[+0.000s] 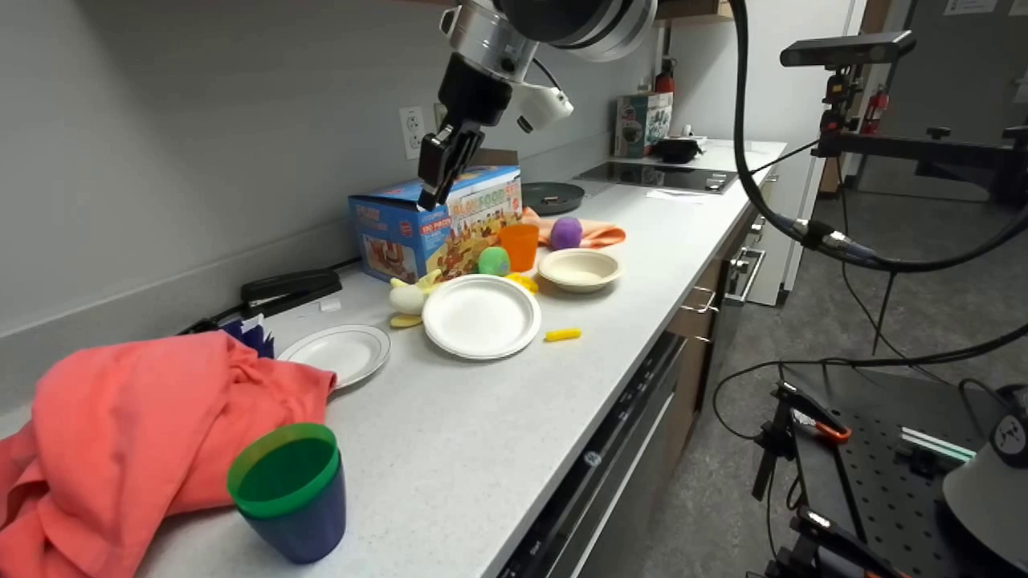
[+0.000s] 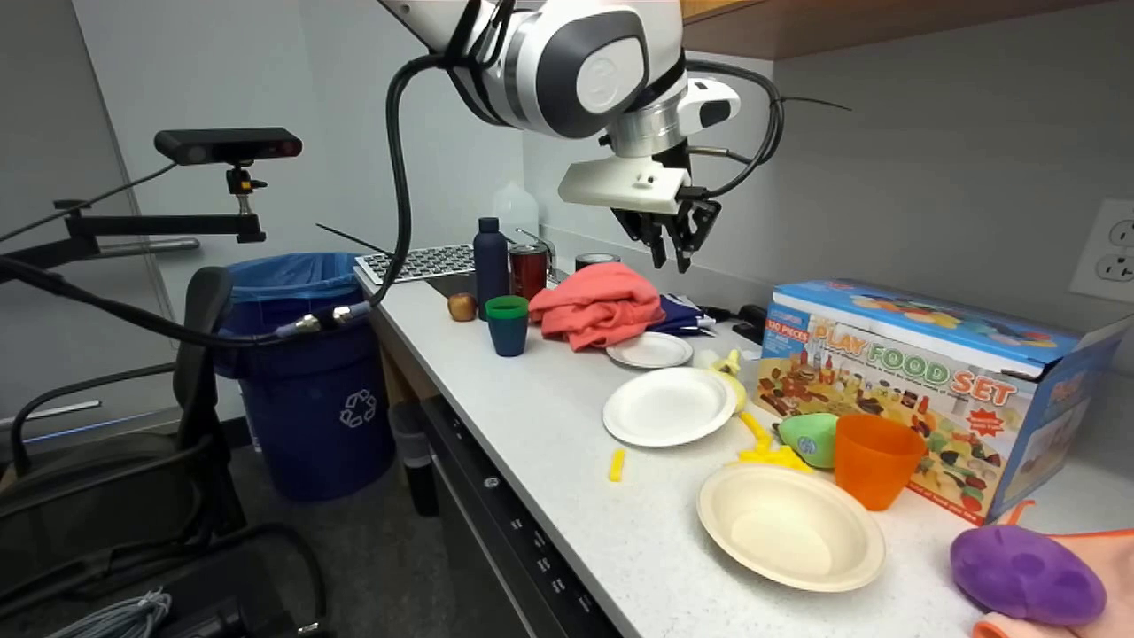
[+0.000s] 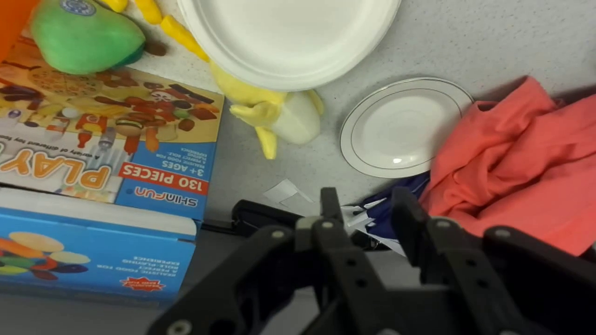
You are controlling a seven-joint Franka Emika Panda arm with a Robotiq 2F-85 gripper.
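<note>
Above the counter, near the blue food-set box, my gripper hangs open with nothing between its fingers. Below it in exterior view 1, a white paper plate [image 1: 482,318] lies face up on the counter, clear of the gripper. In the wrist view the plate's edge [image 3: 290,78] overlaps part of a yellow and white toy [image 3: 296,117]. A smaller silver-rimmed plate [image 1: 339,352] rests beside it, its edge against a coral cloth [image 1: 164,424]. A cream bowl [image 2: 791,526] sits on the other side of the white plate.
Close behind stands the play-food box [image 2: 904,372], with an orange cup [image 2: 875,457] and green toy [image 2: 811,437] before it. A small yellow piece [image 1: 563,334] lies by the plate. Nested cups [image 1: 289,491] stand near the cloth. The counter's front strip is mostly clear.
</note>
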